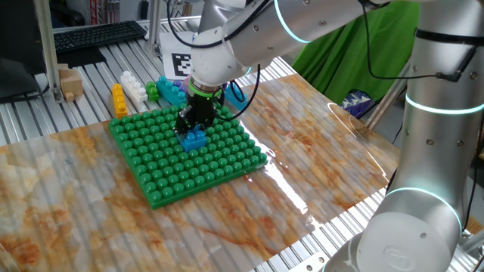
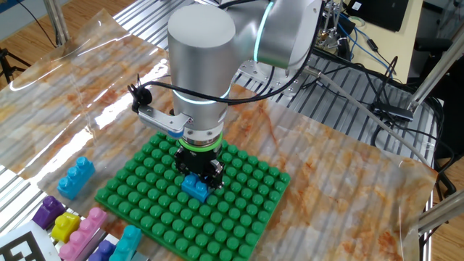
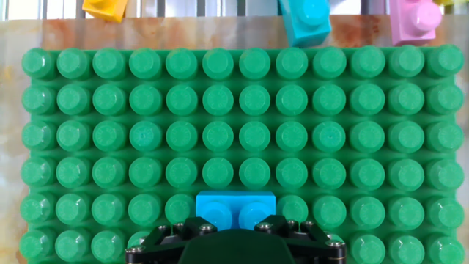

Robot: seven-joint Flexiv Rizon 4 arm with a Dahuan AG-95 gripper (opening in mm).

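A blue brick (image 3: 236, 202) sits low among the studs of the green baseplate (image 3: 236, 155), near the bottom centre of the wrist view. My gripper (image 2: 200, 174) is right at the brick, pointing down, its black fingers (image 3: 170, 238) reaching in from both sides in the wrist view. Its palm covers the near part of the brick there. Whether the fingers press on the brick or stand just clear of it cannot be made out. From the side, the blue brick (image 1: 193, 139) shows just under the gripper, near the plate's middle.
Loose bricks lie beyond the plate, among them a yellow-orange one (image 1: 119, 100), a white one (image 1: 134, 87) and a pink one (image 2: 83, 233). A blue brick (image 2: 75, 178) lies off one corner. The marbled sheet (image 1: 68, 208) is bare in front of the plate.
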